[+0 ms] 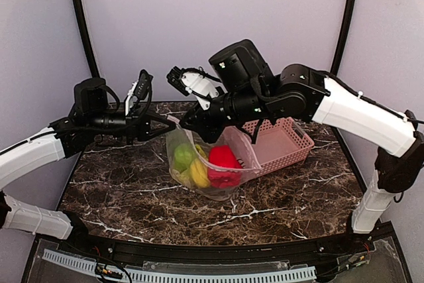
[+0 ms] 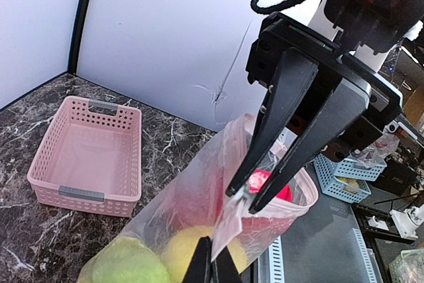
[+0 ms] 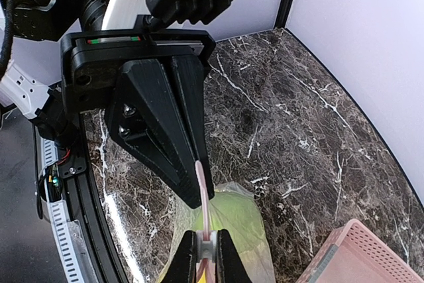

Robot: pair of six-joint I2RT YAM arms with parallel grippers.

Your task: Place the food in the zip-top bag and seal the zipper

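The clear zip top bag (image 1: 228, 193) stands on the table with its mouth gaping to the front right. Inside lie a green food item (image 1: 183, 156), a yellow one (image 1: 199, 173) and a red one (image 1: 224, 166). My left gripper (image 1: 173, 122) is shut on the bag's thin top corner, whose pale strip (image 2: 228, 230) runs up from its fingertips. Just to its right, my right gripper is shut on the small grey zipper slider (image 3: 207, 250), with the pink zipper strip (image 3: 203, 193) passing through. The far end of the mouth is open.
An empty pink basket (image 1: 285, 147) stands behind and right of the bag, close to the right arm. Bare marble table (image 1: 126, 193) is free on the left and in front.
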